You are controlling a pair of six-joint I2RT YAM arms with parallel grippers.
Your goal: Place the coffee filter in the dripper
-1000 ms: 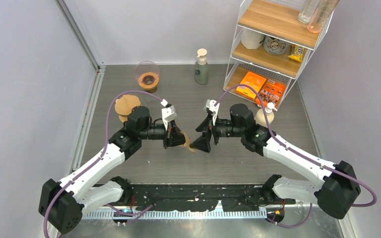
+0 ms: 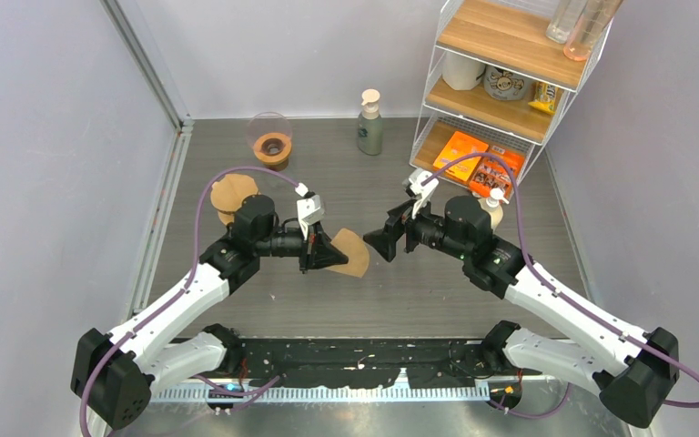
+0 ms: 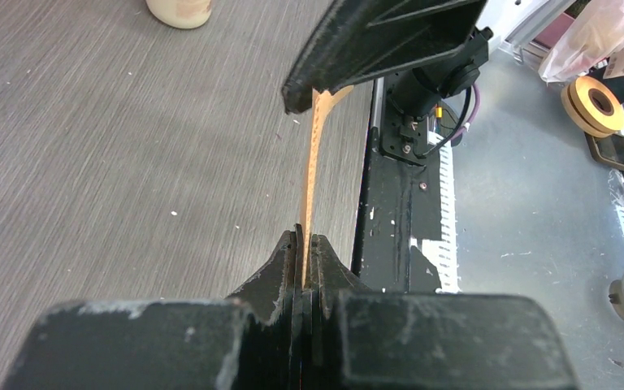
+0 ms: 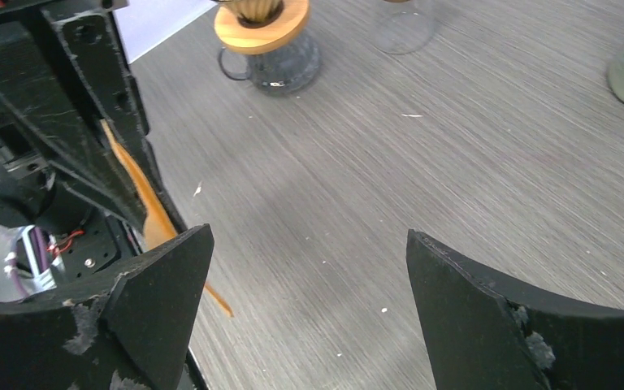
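The tan paper filter [image 2: 353,253] juts out, fanned, from my left gripper [image 2: 342,261], which is shut on it. In the left wrist view the filter [image 3: 312,162] is seen edge-on, rising from the fingertips. Just right of it, my right gripper [image 2: 379,246] stands open and holds nothing. Its left finger [image 4: 154,284] hides part of the filter [image 4: 156,226] in the right wrist view; a corner shows past that finger. A clear glass dripper [image 2: 268,120] with a wooden collar [image 2: 273,147] stands at the back left.
Left of the collar, tan filter-like paper [image 2: 234,193] sits over a wooden ring [image 4: 264,36] on a glass mug [image 4: 283,69]. A green pump bottle [image 2: 369,137] stands at the back. The wire shelf [image 2: 491,109] fills the back right. The table's middle is bare.
Over the last second my right gripper has drawn back right and slightly away from the filter. The filter looked narrow and bunched between both grippers; now it fans out. The left arm has stayed still.
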